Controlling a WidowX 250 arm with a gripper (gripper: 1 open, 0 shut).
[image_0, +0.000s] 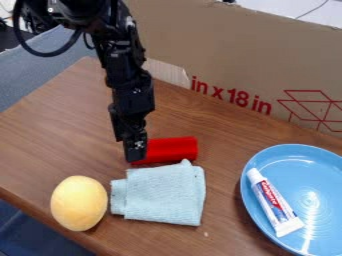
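Note:
My black gripper (134, 146) has its tips down at the left end of a red cylindrical object (171, 149), which lies on the wooden table. Whether the fingers are open or shut on it is hard to tell. Just in front of the red object lies a folded light blue cloth (160, 198). A yellow rounded object (79, 203) sits at the front left. On the right, a white tube of toothpaste (271, 203) rests on a blue plate (315, 182).
A cardboard box (241, 60) stands along the back of the table. The table's left part (54, 130) is otherwise bare, with its edge dropping off at the left and front.

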